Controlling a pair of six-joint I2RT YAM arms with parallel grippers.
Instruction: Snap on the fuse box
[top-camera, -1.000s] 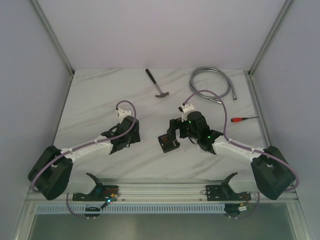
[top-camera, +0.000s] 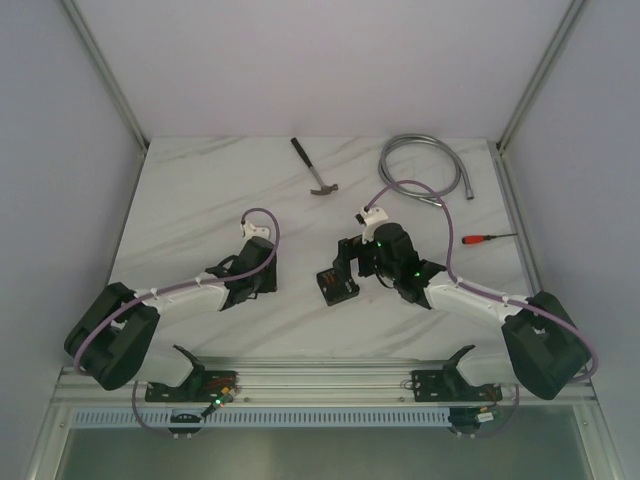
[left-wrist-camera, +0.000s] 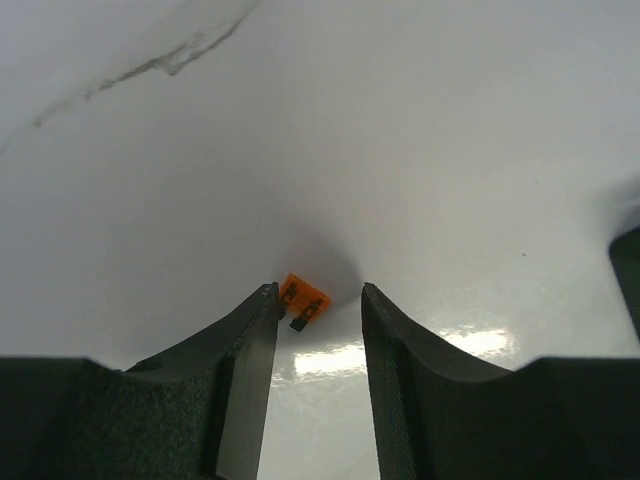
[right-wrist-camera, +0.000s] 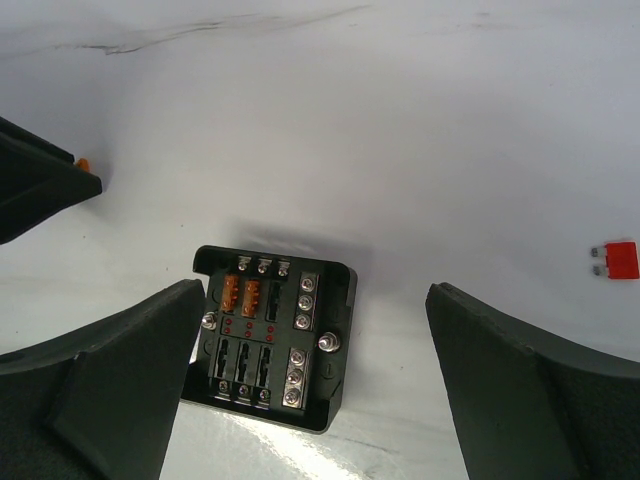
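The black fuse box (top-camera: 338, 287) sits on the marble table between the arms; in the right wrist view it (right-wrist-camera: 270, 335) shows two orange fuses in its upper slots. An orange fuse (left-wrist-camera: 306, 298) lies on the table between the fingertips of my left gripper, which is part open; whether it touches the fuse is unclear. My right gripper stands open above the fuse box. A red fuse (right-wrist-camera: 621, 260) lies to the right of the box in the right wrist view.
A hammer (top-camera: 325, 189) and a coiled hose (top-camera: 458, 162) lie at the back. A red-handled screwdriver (top-camera: 478, 239) is at the right. The table around the box is mostly clear.
My left arm has shifted slightly, its wrist now a little further right. The right arm and the fuse box have not moved.
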